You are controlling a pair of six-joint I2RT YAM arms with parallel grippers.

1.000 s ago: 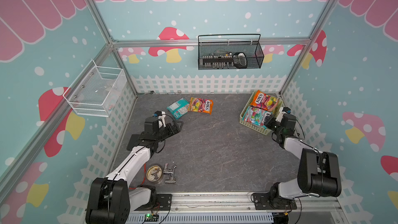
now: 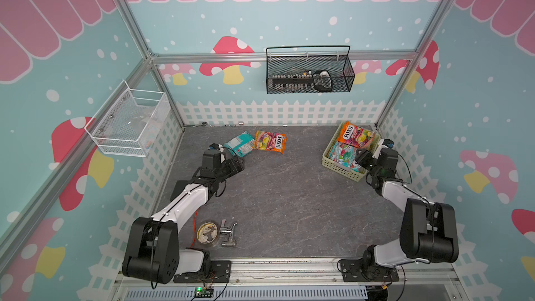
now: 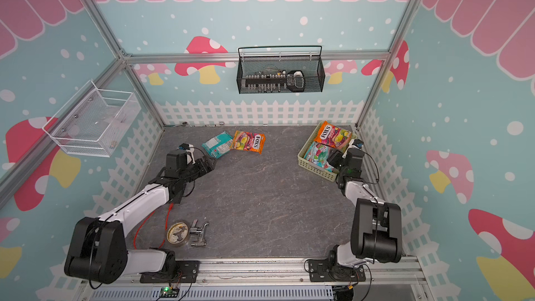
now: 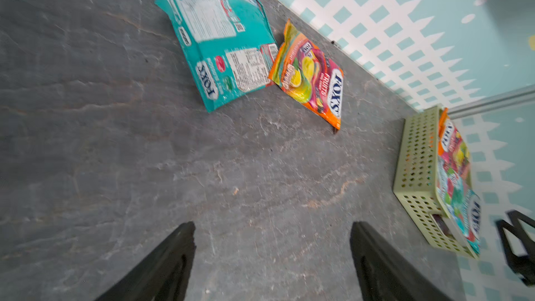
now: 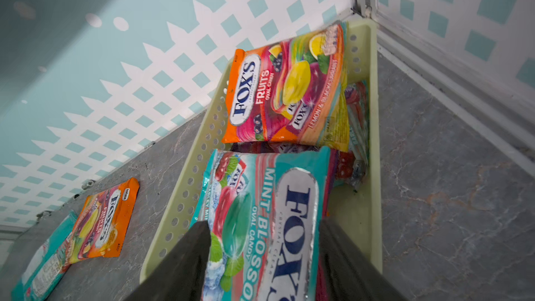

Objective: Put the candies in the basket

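The yellow-green basket (image 5: pixel 365 211) at the back right holds an orange Fox's bag (image 5: pixel 284 89) and a teal Mint Blossom bag (image 5: pixel 256 217), with more bags partly hidden beneath. My right gripper is open over the teal bag at the basket's near end. Back left on the table lie another teal bag (image 4: pixel 220 33), showing its printed back, and an orange Fox's bag (image 4: pixel 306 80) beside it. My left gripper hangs open in front of these two, with nothing between its fingers.
A metal tap (image 2: pixel 228 234) and round tin (image 2: pixel 207 232) lie at the front left. The middle of the table (image 2: pixel 295 195) is clear. A black mesh shelf (image 2: pixel 309 80) is on the back wall, a white one (image 2: pixel 128 145) on the left wall.
My left arm has moved back and up, toward the loose bags. The right arm has shifted slightly at the basket. The bags in the basket and on the table look almost unchanged.
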